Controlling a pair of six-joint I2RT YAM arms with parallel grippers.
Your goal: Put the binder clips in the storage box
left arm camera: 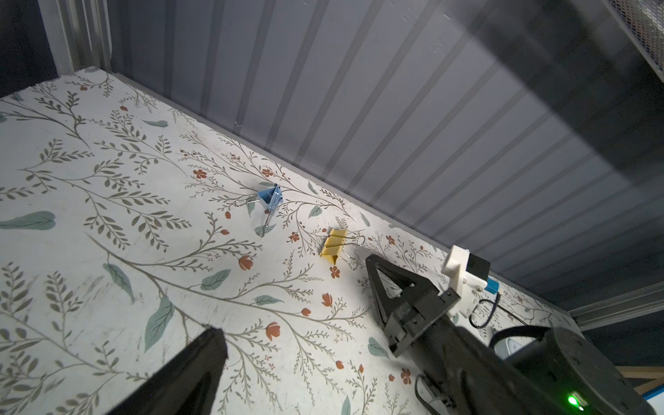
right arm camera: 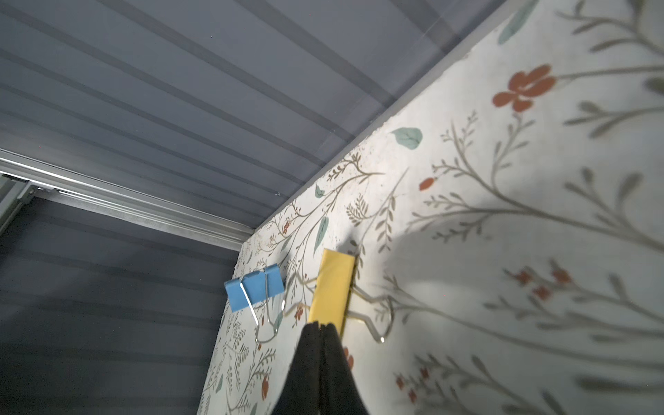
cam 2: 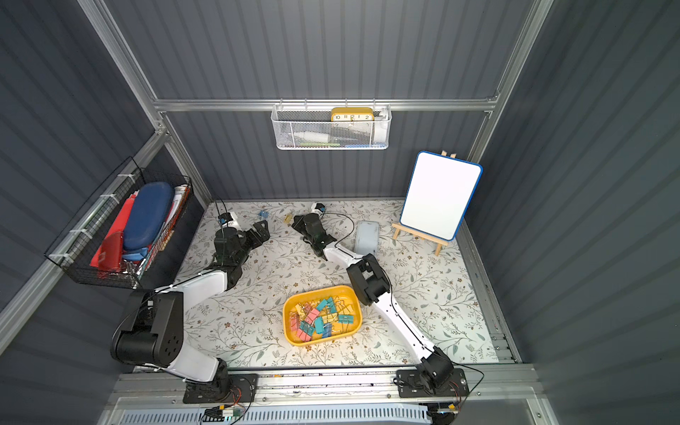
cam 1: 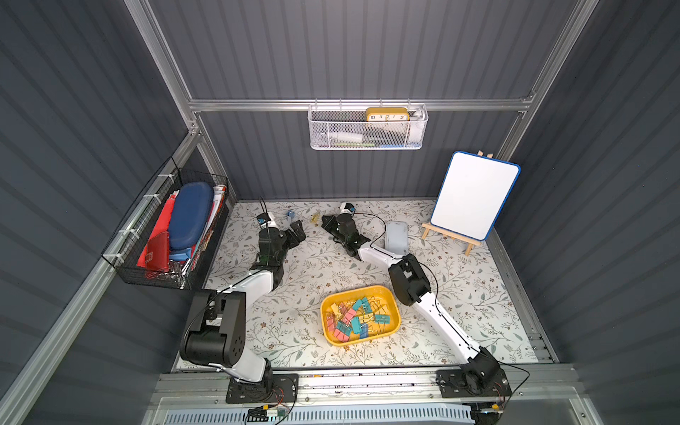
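In the right wrist view my right gripper is shut, its fingers together and nothing between them. Beyond its tips a yellow binder clip lies on the patterned tabletop, apart from it in the left wrist view. Left of the yellow clip and near the back wall is a blue binder clip point(left arm camera: 271, 196). My left gripper point(cam 1: 298, 231) stands open over the table, its blurred fingers point(left arm camera: 186, 373) wide apart at the bottom of its own view. The yellow storage box point(cam 1: 328, 334), holding several coloured clips, sits at the table's front middle.
A grey lidded case point(cam 1: 396, 239) lies right of my right arm. A whiteboard on an easel point(cam 1: 476, 194) stands at the back right. Black wire basket point(cam 1: 152, 283) hangs at left, white mesh basket point(cam 1: 368, 134) on the back wall. Mid-table is crossed by my right arm.
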